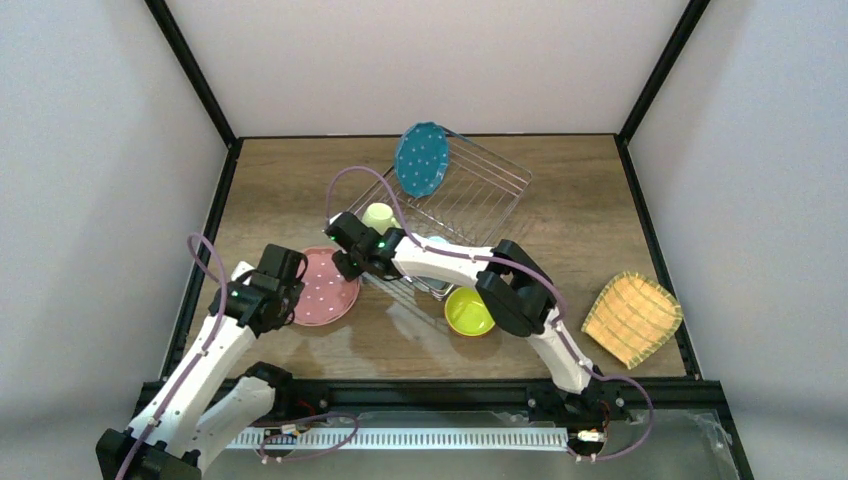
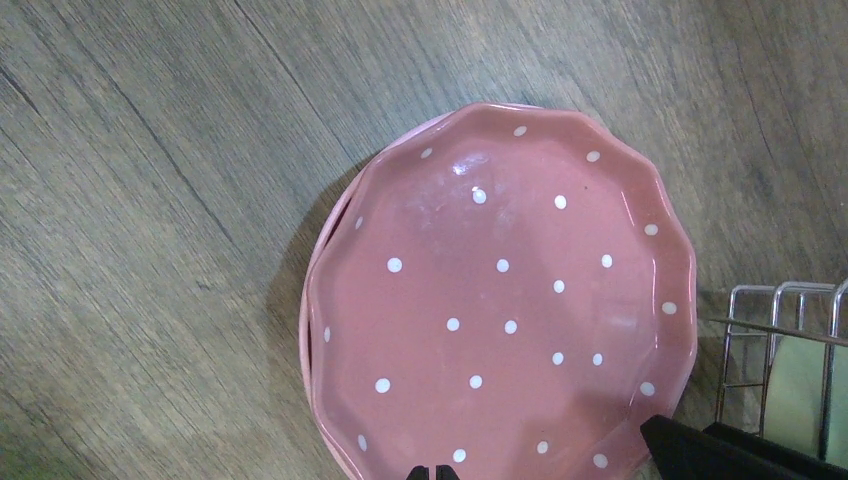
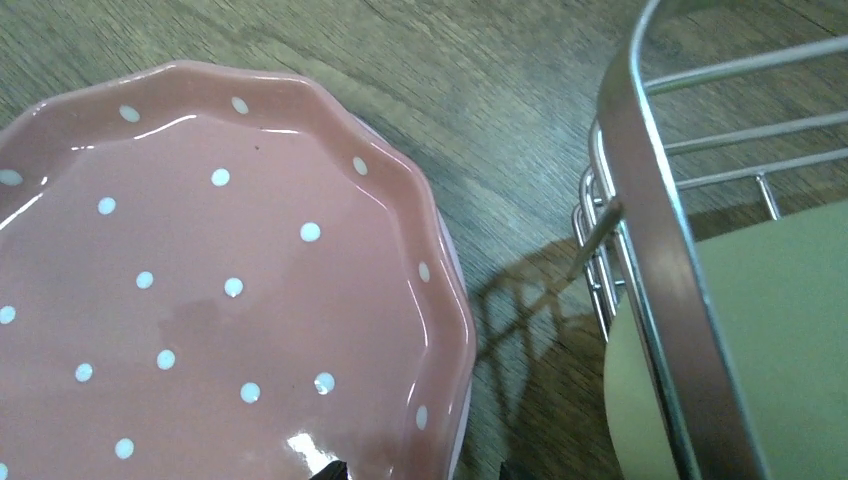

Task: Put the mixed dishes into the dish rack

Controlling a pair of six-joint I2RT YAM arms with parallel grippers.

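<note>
A pink polka-dot plate (image 1: pixel 325 297) lies at the left of the table, with another pink rim (image 2: pixel 303 335) showing just beneath it. My left gripper is at the plate's near left side, its fingertips nearly together and shut on the plate's edge; the contact itself is below the picture. From the other side my right gripper reaches in open, its fingertips apart on either side of the plate's right rim (image 3: pixel 458 345). Right of the plate stands the wire dish rack (image 1: pixel 480 195), holding a blue dotted plate (image 1: pixel 421 160) upright and a pale green cup (image 1: pixel 378 217).
The rack's wire corner (image 3: pixel 640 200) is close to the right gripper. A lime-yellow bowl (image 1: pixel 468 312) sits in front of the rack, below the right arm. A yellow woven tray (image 1: pixel 632 318) lies far right. Bare table surrounds the plate's far side.
</note>
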